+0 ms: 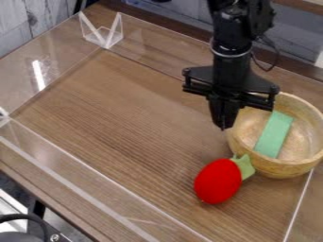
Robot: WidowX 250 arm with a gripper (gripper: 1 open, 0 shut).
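The black gripper point(225, 118) hangs above the left rim of a tan wooden bowl point(297, 161) on the right of the table, shut, with nothing seen between its fingers. A pale green block point(275, 134) lies inside the bowl. A red object with a green top, like a toy strawberry point(217, 181), lies on the table in front of the bowl.
A clear plastic item point(101, 26) stands at the back left. The middle and left of the wooden table point(101, 123) are clear. A dark cable point(25, 219) shows at the bottom left corner.
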